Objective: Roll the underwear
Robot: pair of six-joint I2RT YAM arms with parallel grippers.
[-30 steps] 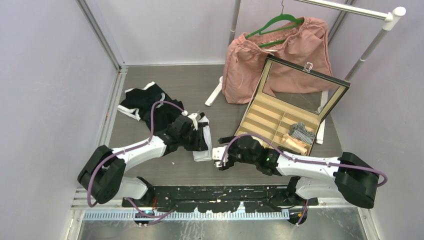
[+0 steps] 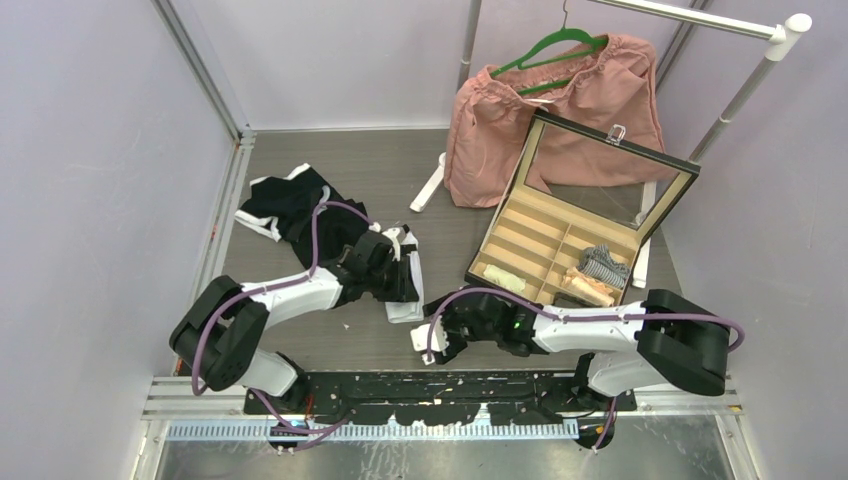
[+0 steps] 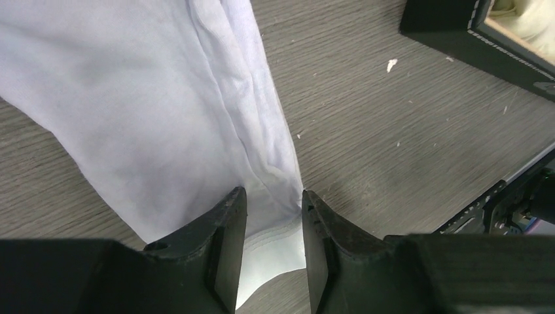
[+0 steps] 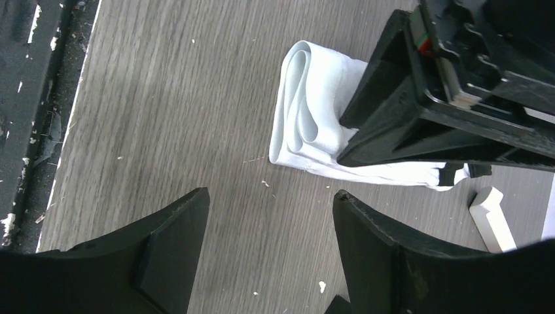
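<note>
White underwear [image 2: 407, 310] lies folded lengthwise on the table; the right wrist view shows its layered, curled end [image 4: 307, 118]. My left gripper [image 2: 400, 275] is down on it, its fingertips [image 3: 229, 203] part open over the cloth near one end in the left wrist view; whether fabric is pinched between them is unclear. My right gripper stands open beside the underwear, on the near side, with only bare table between its fingers.
An open compartment box [image 2: 525, 230] with rolled items stands at the right. Dark garments with white trim [image 2: 300, 210] lie at the back left. A pink bag [image 2: 560, 130] hangs at the back.
My right gripper has moved left and toward the front edge. The left arm shifted slightly, its gripper staying over the underwear.
</note>
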